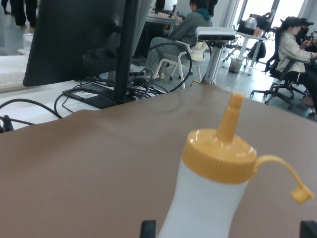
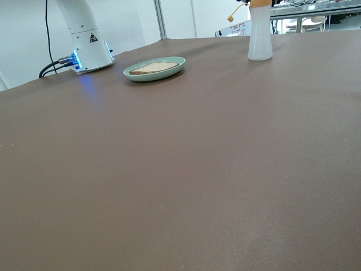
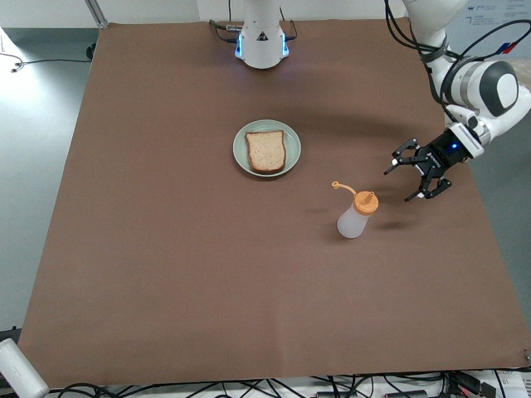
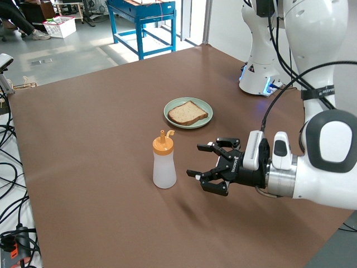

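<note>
A squeeze bottle (image 3: 353,221) with a translucent body and orange cap stands upright on the brown table, also seen in the right view (image 4: 164,167) and top view (image 2: 260,39). My black gripper (image 3: 400,182) hangs open beside it, nothing between its fingers; in the right view (image 4: 196,161) it is just to the bottle's right. In the wrist view the bottle (image 1: 203,203) fills the lower middle, between the two fingertips at the bottom edge. A slice of bread (image 3: 265,152) lies on a pale green plate (image 3: 241,157), behind and to the left of the bottle in the left view.
My white base (image 3: 262,46) with cables sits at the table's back. Cables and equipment (image 4: 17,245) line one table edge. The rest of the brown table (image 3: 166,249) is clear.
</note>
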